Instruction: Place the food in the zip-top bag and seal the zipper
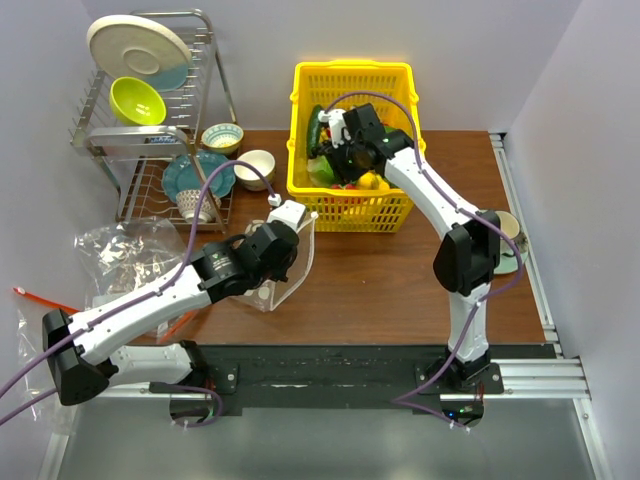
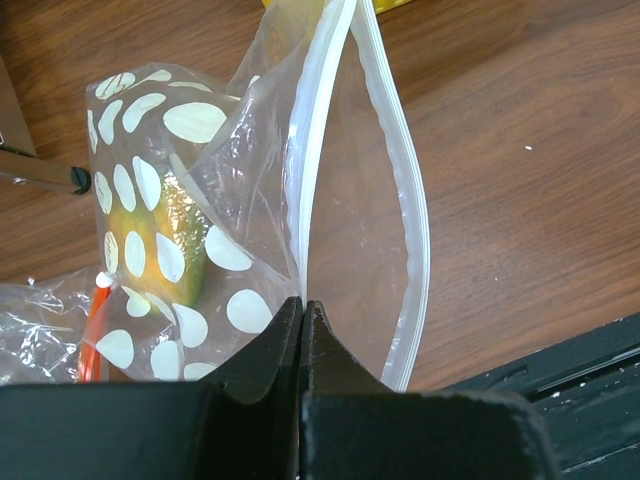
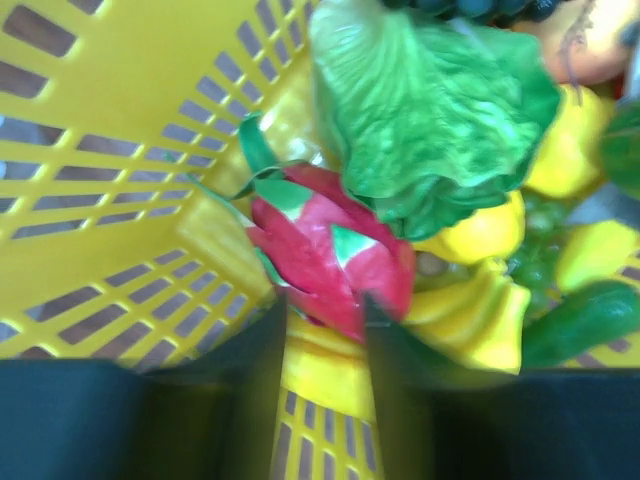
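Observation:
A clear zip top bag (image 2: 250,220) with white dots lies on the table, its mouth parted, a yellow-green food item (image 2: 165,240) inside it. My left gripper is shut on one zipper edge of the bag. Over the yellow basket (image 3: 110,130), my right gripper has its blurred fingers apart, with the pink dragon fruit (image 3: 335,245) showing beyond and between them. Around that fruit lie a green lettuce (image 3: 430,110), bananas (image 3: 470,320) and a green cucumber (image 3: 585,322).
A dish rack (image 1: 150,130) with plates and bowls fills the back left. More clear bags (image 1: 130,255) lie at the left. A cup (image 1: 508,228) on a saucer stands at the right edge. Bare table lies before the basket.

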